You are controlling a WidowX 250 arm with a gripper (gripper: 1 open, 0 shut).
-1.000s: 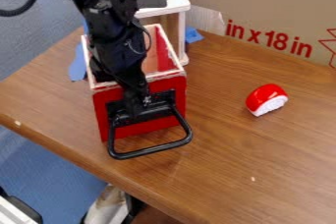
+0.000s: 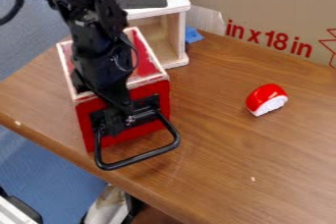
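A red box (image 2: 151, 99) with a pale wooden rim stands at the left of the table, a black handle (image 2: 136, 157) projecting from its front toward the near side. My black arm reaches down over the box, and the gripper (image 2: 110, 120) is low at its front, by the top of the handle. Whether its fingers are open or closed on the handle is hard to tell, as they are dark against it.
A red and white rounded object (image 2: 266, 99) lies on the right of the table (image 2: 237, 169). Behind the box stand a white wooden unit (image 2: 172, 36) and a small blue piece (image 2: 194, 34). The right half is mostly clear.
The arm, box and handle have shifted left and slightly toward the near side since a second ago.
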